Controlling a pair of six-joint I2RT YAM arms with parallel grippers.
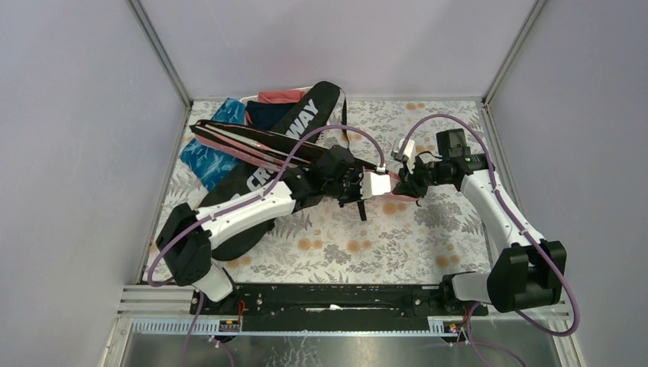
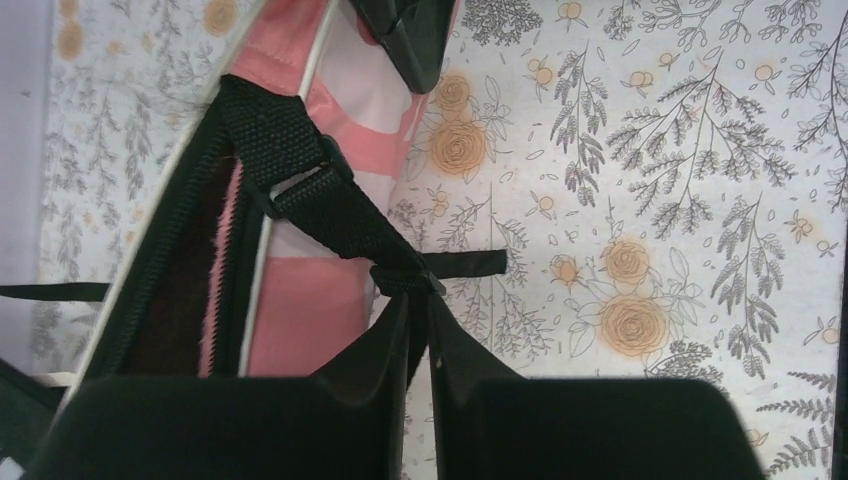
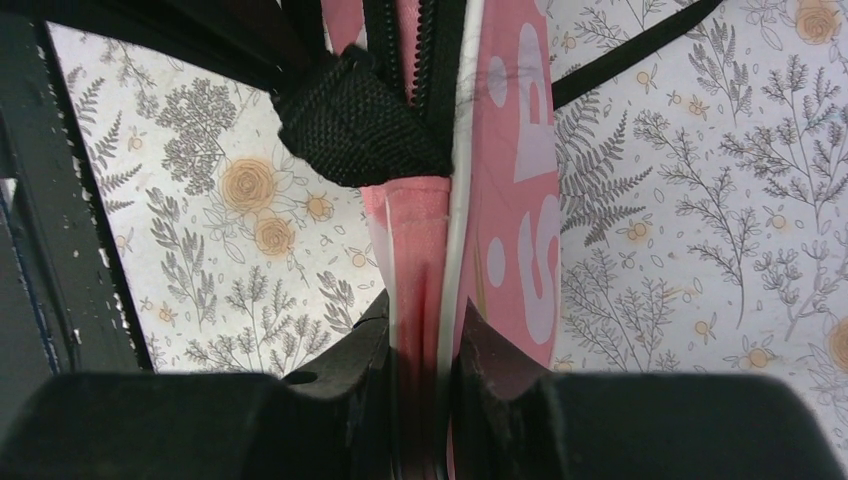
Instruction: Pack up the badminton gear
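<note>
A pink racket bag with black zipper edges lies diagonally across a black bag lettered in white. In the left wrist view my left gripper has its fingertips at a black strap with a buckle on the bag's side; the fingertips look close together, though whether they have closed on the strap is unclear. My right gripper is shut on the end of the pink bag, whose zipper and a bunch of black webbing show just beyond its fingers.
A blue patterned item, dark navy cloth and salmon cloth lie at the back left. The floral mat is clear at front centre and back right. Walls border it at back and sides.
</note>
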